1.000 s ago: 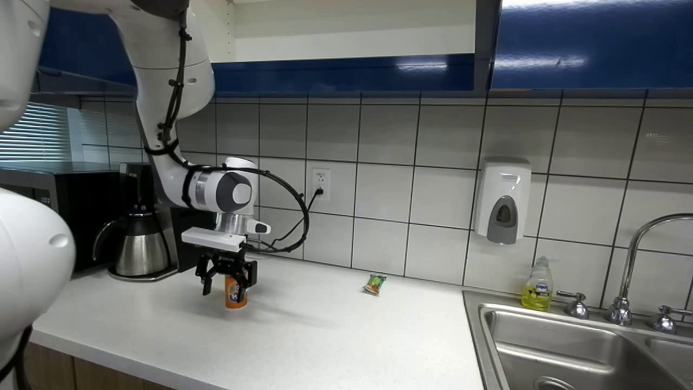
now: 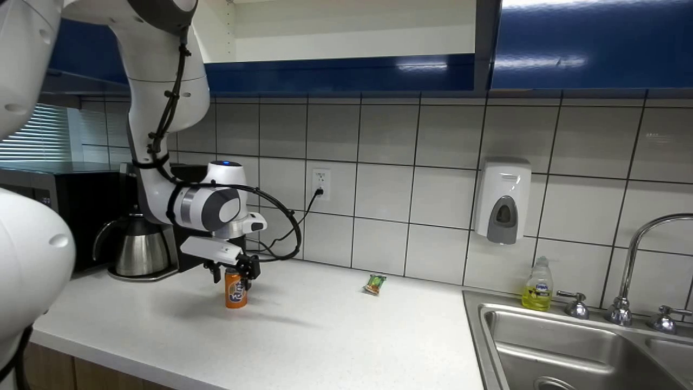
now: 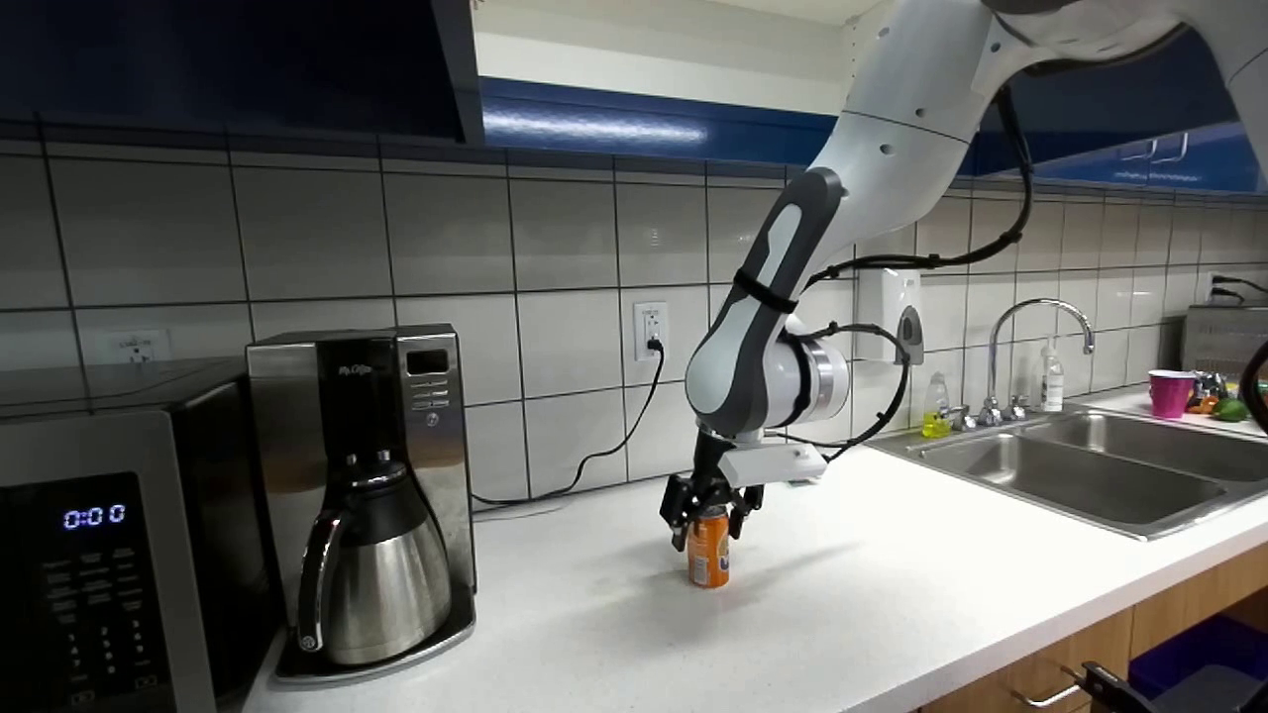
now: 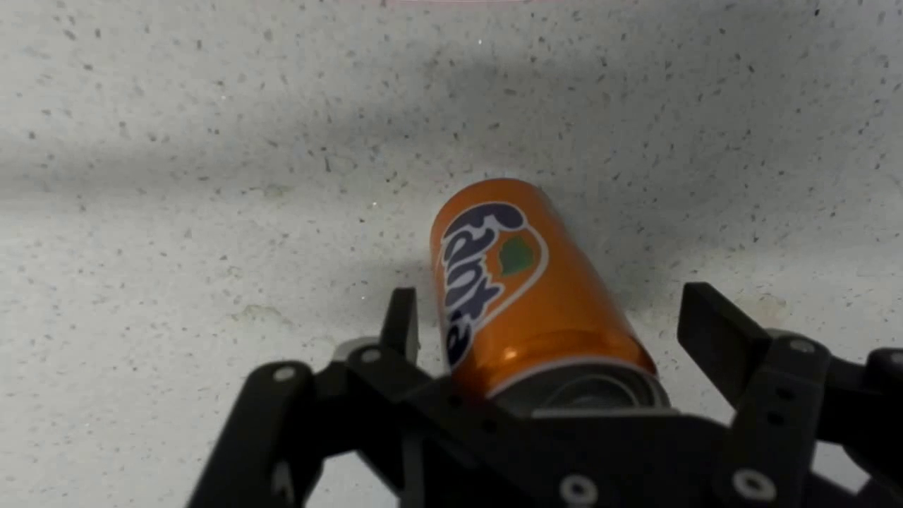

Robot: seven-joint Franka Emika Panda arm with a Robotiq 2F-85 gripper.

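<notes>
An orange Fanta can [image 2: 235,290] stands upright on the white counter, toward the coffee maker side. My gripper [image 2: 231,274] is open over the can's upper part, its black fingers on either side. From the other side, the gripper [image 3: 715,535] also straddles the can [image 3: 709,563]. In the wrist view the can [image 4: 533,279] lies between the spread fingers of the gripper, nearer the left finger, with a gap on each side. The black gripper body hides part of the can's top.
A coffee maker [image 3: 431,416] with a steel carafe [image 3: 388,582] and a microwave [image 3: 95,559] stand to the left. A small green snack packet [image 2: 374,284] lies near the wall. The sink [image 2: 565,351] is at the right, with bare counter [image 2: 364,338] between.
The arm has shifted and tilted, and the gripper has turned about the can, now standing slightly differently over its top. The can stays in place.
</notes>
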